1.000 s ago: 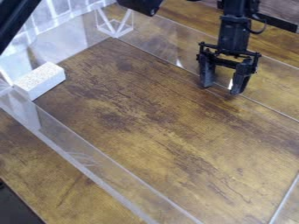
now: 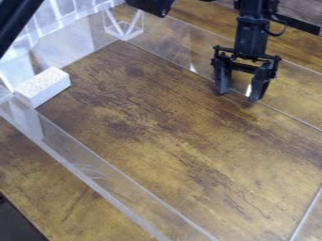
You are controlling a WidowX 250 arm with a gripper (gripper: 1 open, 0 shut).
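Note:
My black gripper (image 2: 239, 85) hangs at the upper right over the wooden work surface, close to the clear wall along that side. Its two fingers stand apart, pointing down, and I see nothing held between them. A white block with a speckled top (image 2: 41, 87) lies at the far left, against the clear wall there.
Transparent walls (image 2: 107, 179) bound the wooden work surface (image 2: 164, 141). The middle and front of that surface are clear. A white rack-like shape (image 2: 126, 24) stands at the top left, partly cut off by the dark arm.

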